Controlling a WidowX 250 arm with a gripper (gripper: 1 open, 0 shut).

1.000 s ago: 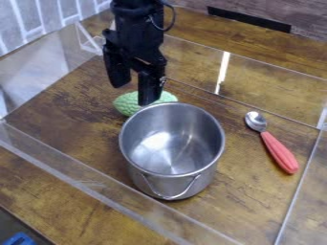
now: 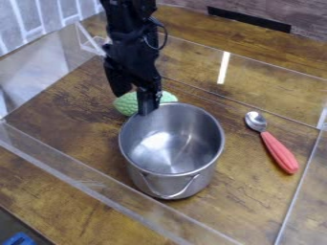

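The black gripper (image 2: 133,88) hangs above a pale green textured object (image 2: 165,97) that lies just behind a steel pot (image 2: 170,158), partly hidden by gripper and pot. The fingers point down at the pot's back left rim. The empty pot stands in the lower middle.
A spoon with a red handle (image 2: 280,154) lies to the right of the pot. Clear plastic edging runs along the left of the wooden table (image 2: 57,110). A blue object (image 2: 15,235) shows at the lower left corner. The back right of the table is clear.
The gripper has moved and turned a little, its fingers now lower at the pot's back left rim. The pot and spoon are unchanged.
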